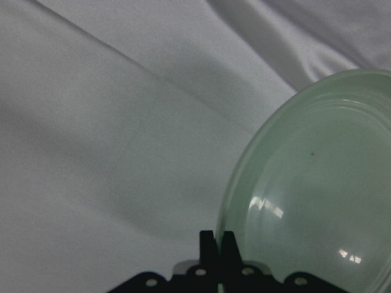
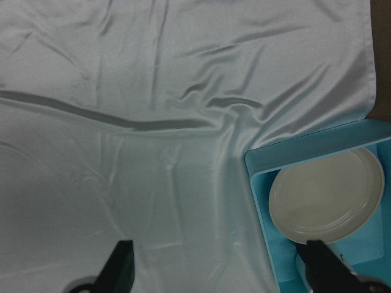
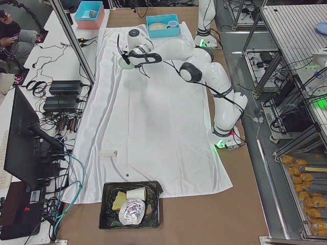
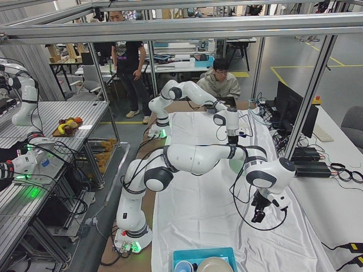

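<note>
A pale green dish is held above the white cloth by my left gripper at the far end of the table, partly hidden by the arms in the camera views. My left gripper is shut on its rim, as the left wrist view shows. My right gripper stands open above the cloth beside a blue bin (image 2: 305, 139), with nothing seen between its fingers. In that bin lie a cream plate (image 2: 324, 195) and a blue-white cup (image 4: 182, 268).
A black tray (image 3: 107, 204) with a foil dish, a yellow item and a white roll stands at the near end. The middle of the cloth is clear apart from a small pale strip (image 3: 107, 153). A monitor and cables line the left side.
</note>
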